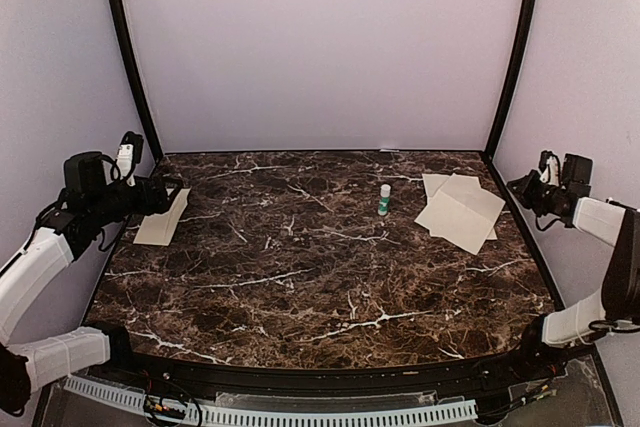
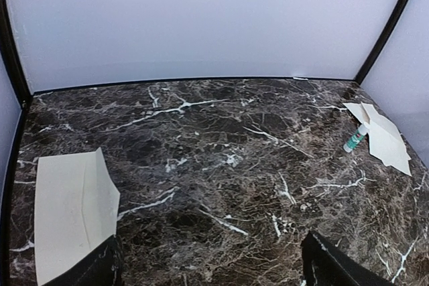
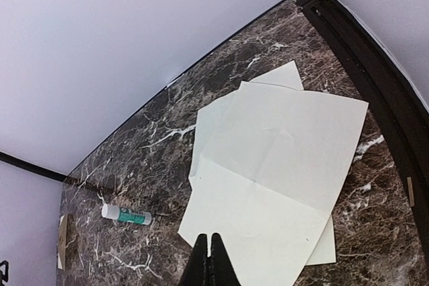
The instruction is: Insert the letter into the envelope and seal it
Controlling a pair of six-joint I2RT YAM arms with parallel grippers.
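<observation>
On the marble table's left lies a folded cream paper [image 1: 160, 222], seen also as a white folded sheet [image 2: 74, 212] in the left wrist view. My left gripper [image 1: 165, 195] hangs above it, fingers apart with nothing visible between them. At the right lie several overlapping cream sheets [image 1: 460, 217], with the top sheet [image 3: 261, 212] filling much of the right wrist view. A glue stick [image 1: 383, 202], white-capped with a green label, is left of them. My right gripper [image 1: 515, 185] is raised by the right wall, shut, with nothing showing between its fingertips.
The marble table's middle [image 1: 290, 267] is clear. Walls close in the table at left, back and right, with dark frame strips along the edges. A small light object lies at the back edge.
</observation>
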